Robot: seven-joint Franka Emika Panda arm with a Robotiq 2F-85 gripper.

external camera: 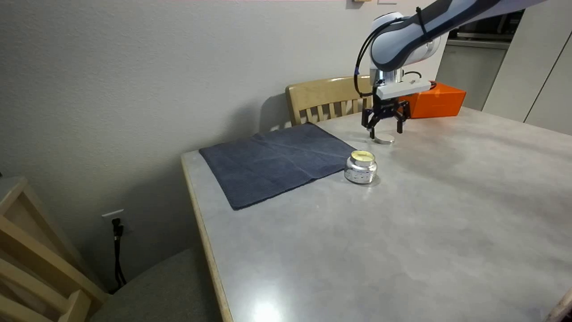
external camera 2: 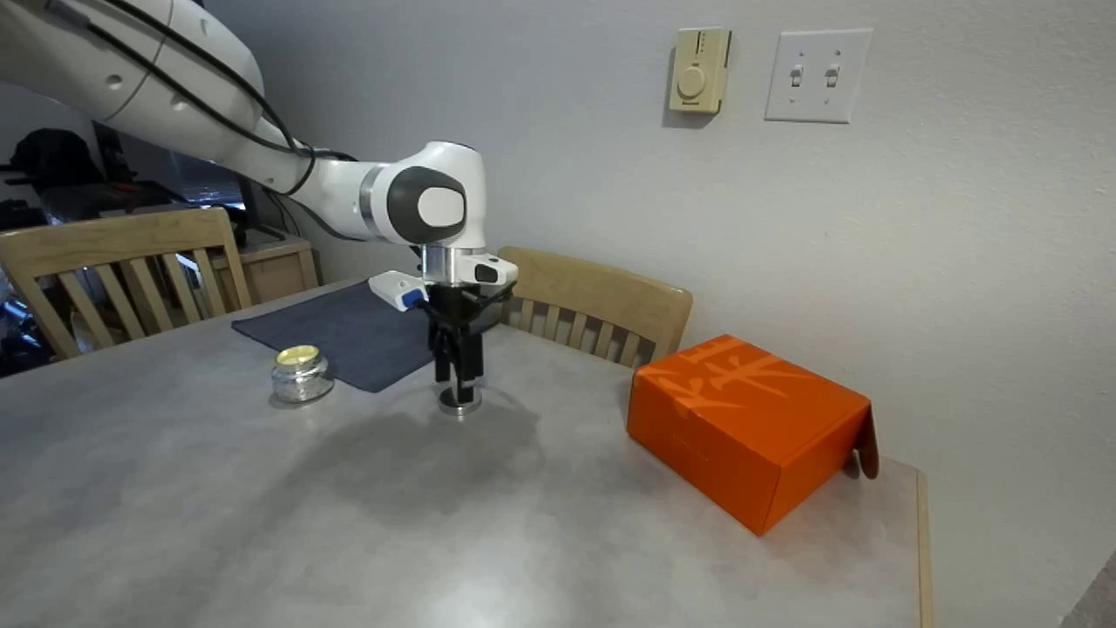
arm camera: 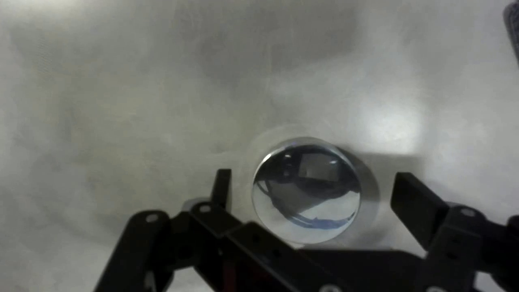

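Observation:
A round, shiny silver lid (arm camera: 307,192) lies flat on the grey table, reflecting the arm above it. My gripper is open, pointing down, with one black finger on either side of the lid and a visible gap to each. The same lid (external camera: 384,139) appears below the gripper (external camera: 386,131) in the first exterior view, and the lid (external camera 2: 459,402) is partly covered by the fingers in the second. A silver jar (external camera: 360,168) with a pale yellow top stands upright, apart from the lid.
A dark blue cloth (external camera: 279,161) is spread along the wall side of the table. The orange box (external camera 2: 748,419) sits near the table's other end, with a chair (external camera 2: 596,298) behind. Bare table (external camera: 402,241) stretches across the front.

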